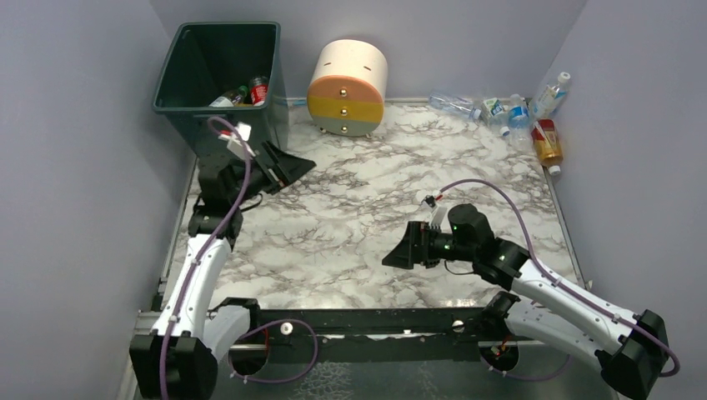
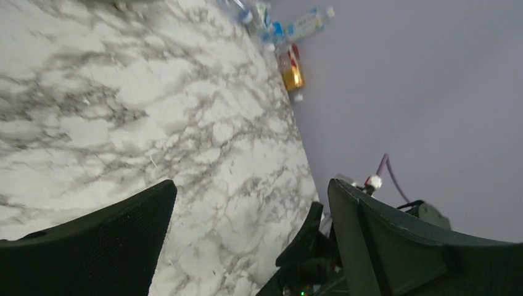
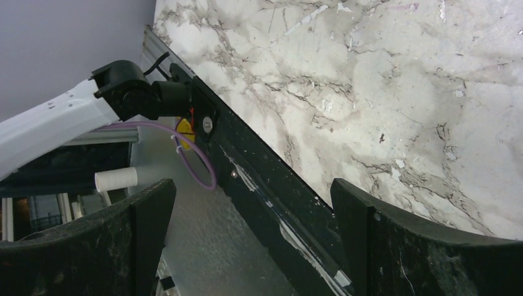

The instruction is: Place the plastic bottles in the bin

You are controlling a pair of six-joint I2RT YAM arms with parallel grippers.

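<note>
Several plastic bottles are bunched at the back right: a clear one (image 1: pixel 453 106), a blue-labelled one (image 1: pixel 518 117), an upper one (image 1: pixel 550 97) and an amber one (image 1: pixel 548 142). The green bin (image 1: pixel 229 133) stands back left with bottles and a red-labelled item inside. My left gripper (image 1: pixel 285 169) is open over the table, in front of the bin's right side, fingers empty. My right gripper (image 1: pixel 404 250) is open and empty over the front right of the table, as its wrist view shows.
A rounded drawer cabinet (image 1: pixel 345 87) stands at the back middle. The marble table (image 1: pixel 350 192) is clear in the middle. Grey walls border the left, back and right; a dark rail runs along the front edge.
</note>
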